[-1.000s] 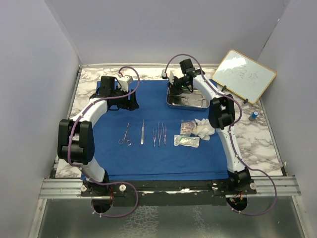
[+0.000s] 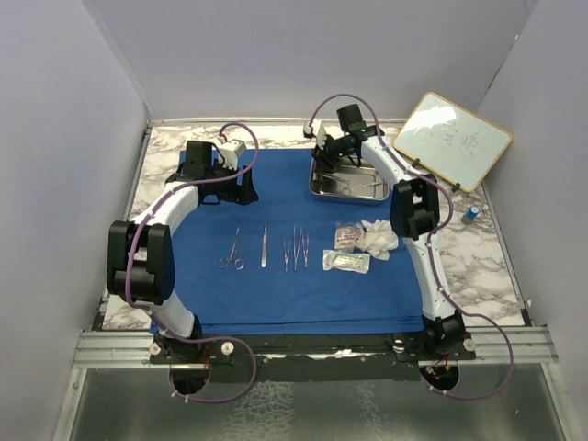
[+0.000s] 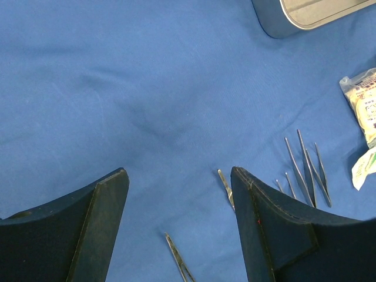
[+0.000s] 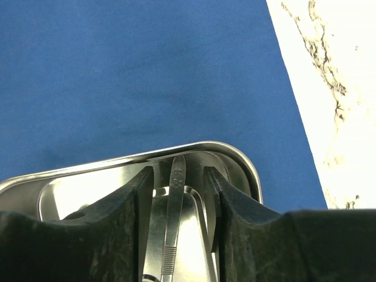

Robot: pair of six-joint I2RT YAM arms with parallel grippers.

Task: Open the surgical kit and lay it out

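Observation:
In the top view a metal tray [image 2: 349, 197] stands at the back of the blue cloth, with slim instruments inside. My right gripper is open over one end of the tray; a flat metal handle [image 4: 171, 214] lies in the tray, seen between its parted fingers. My left gripper [image 2: 244, 195] hangs open and empty over the cloth, left of the tray. On the cloth lie scissors-like forceps [image 2: 235, 250], a scalpel [image 2: 265, 246], several tweezers [image 2: 297, 250], a clear packet [image 2: 348, 236], a white gauze bundle [image 2: 378, 241] and a wrapped packet [image 2: 346, 261].
A whiteboard [image 2: 453, 140] lies at the back right. Near the right edge stands a small blue-capped bottle [image 2: 470, 214]. The blue cloth [image 2: 276, 308] is bare along its front and between the left gripper and the tray.
The right gripper has shifted slightly rightward over the tray. The left arm and the items on the cloth stay where they were.

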